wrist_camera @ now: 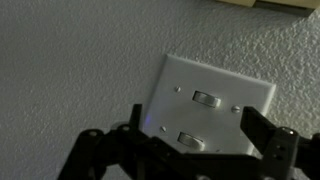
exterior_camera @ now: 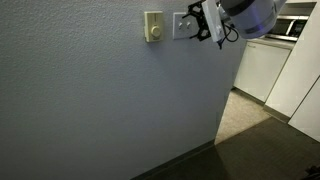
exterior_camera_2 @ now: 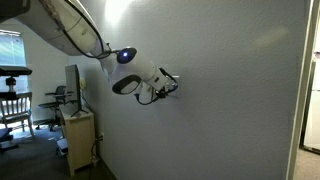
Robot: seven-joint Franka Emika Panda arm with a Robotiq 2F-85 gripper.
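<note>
A white wall plate (wrist_camera: 225, 85) with two toggle switches fills the middle of the wrist view. The upper toggle (wrist_camera: 207, 99) and the lower toggle (wrist_camera: 191, 141) both show. My open gripper has its dark fingers spread to either side of the plate, with nothing held between them. From exterior view 1, the gripper (exterior_camera: 201, 25) is at the right side of the switch plate (exterior_camera: 182, 26), partly in front of it. The other exterior view has the gripper (exterior_camera_2: 160, 88) close to the wall; contact cannot be made out.
A cream dial plate (exterior_camera: 154, 27) is mounted left of the switches; its edge (wrist_camera: 270, 3) shows at the top of the wrist view. The wall (exterior_camera: 90, 90) below is bare. A wooden cabinet (exterior_camera_2: 79, 140) stands far back along the wall.
</note>
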